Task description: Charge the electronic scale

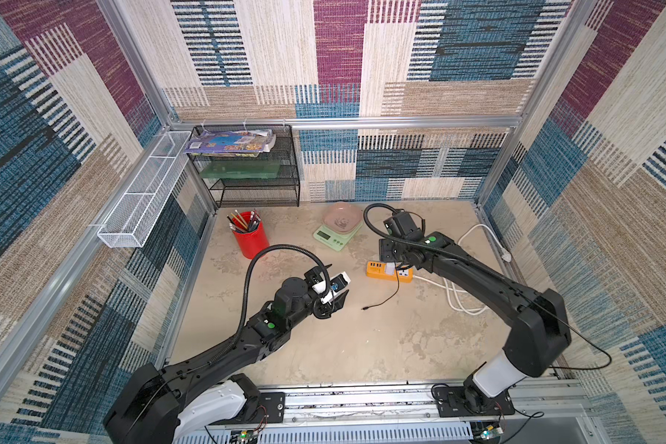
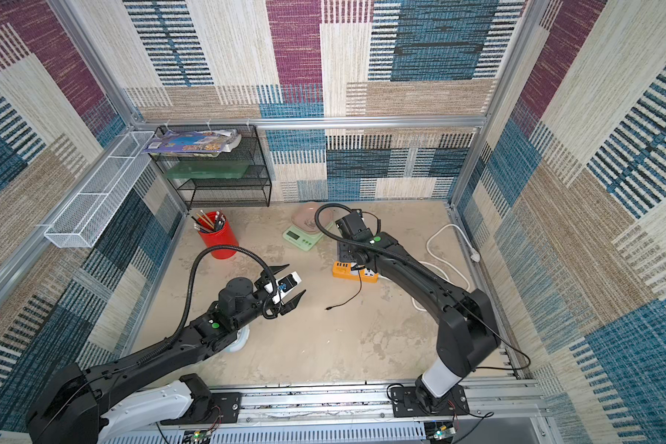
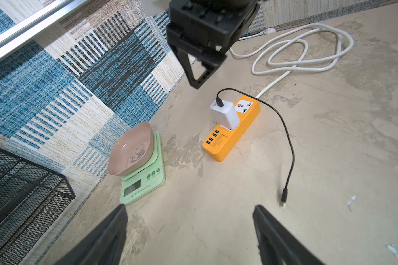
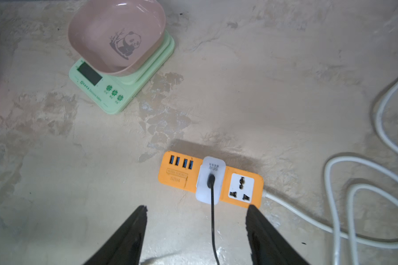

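The green electronic scale (image 4: pixel 115 95) sits toward the back of the table, a pink bowl (image 4: pixel 119 39) on top of it. To its right lies an orange power strip (image 3: pixel 221 141) with a white charger (image 4: pixel 211 194) plugged in. From the charger runs a black cable (image 3: pixel 291 150), its free plug (image 3: pixel 284 197) lying on the bare table. My right gripper hangs over the strip, open, with the cable passing below between its fingers. Open and empty, my left gripper is above the table, left of the cable's free end in the top views.
A red pen cup (image 1: pixel 251 238) stands at the back left, near a black wire rack (image 1: pixel 296 174). The strip's white cord (image 3: pixel 336 57) lies in loops on the right. Open table surrounds the cable's free end.
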